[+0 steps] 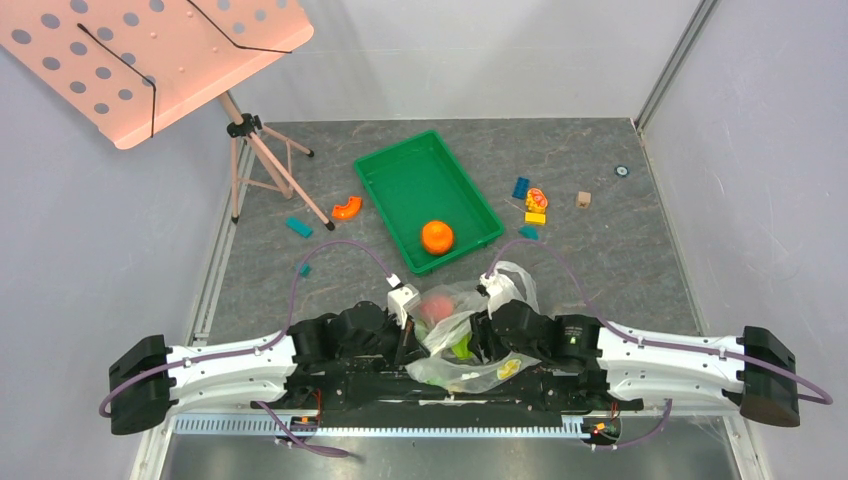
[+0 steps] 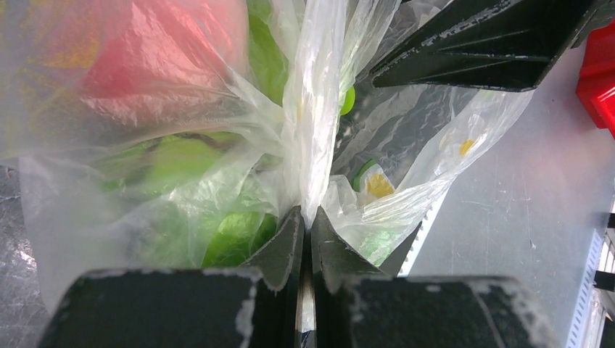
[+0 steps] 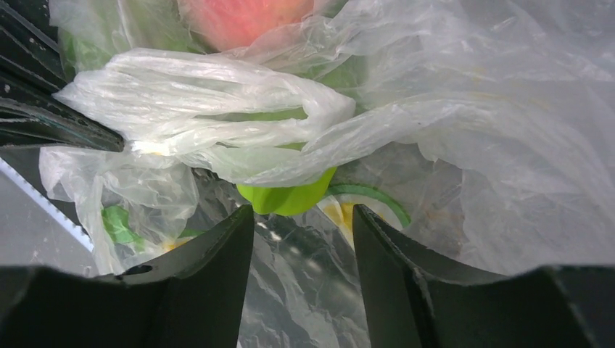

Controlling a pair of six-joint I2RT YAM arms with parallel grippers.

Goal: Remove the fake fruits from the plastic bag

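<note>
The crumpled translucent plastic bag (image 1: 475, 370) lies between the arms, with a red fruit (image 2: 159, 51) and green fruits (image 2: 174, 167) showing through it. My left gripper is shut on a gathered fold of the bag. My right gripper stands part open over the bag's opening, its fingertips just below a bright green fruit (image 3: 283, 196), with nothing visibly held. Part of that fruit is hidden under folds of plastic.
A green tray (image 1: 385, 180) holding an orange (image 1: 437, 236) stands behind the bag. Small blocks (image 1: 535, 217) and toys lie around it. The grey floor to either side is mostly clear.
</note>
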